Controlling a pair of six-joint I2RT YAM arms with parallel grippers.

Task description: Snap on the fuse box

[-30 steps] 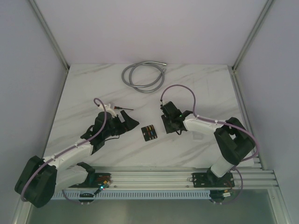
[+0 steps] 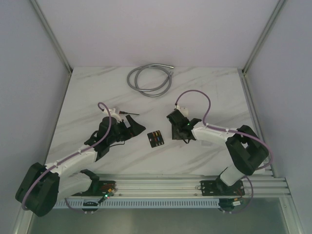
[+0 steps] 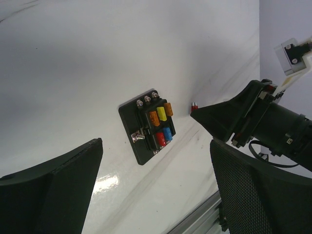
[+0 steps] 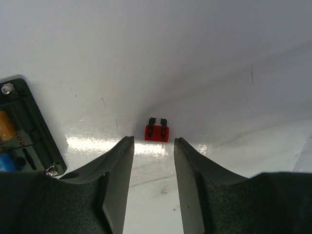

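Observation:
The black fuse box (image 2: 156,139) lies flat near the table's middle, with orange, yellow, red and blue fuses (image 3: 160,139) on it. A small red fuse (image 4: 157,134) sits apart on the table, just beyond the fingertips of my right gripper in the right wrist view. These fingers are close together with a narrow gap; the small red fuse is beyond their tips. My left gripper is open above and left of the fuse box, nothing between its fingers.
A coiled grey hose (image 2: 148,90) lies at the back, and a thin dark tool (image 2: 129,113) behind my left gripper. The table around the fuse box is clear except for a small red fuse.
My right arm has shifted slightly to the right in the top view over the last second. The left arm and fuse box have stayed put.

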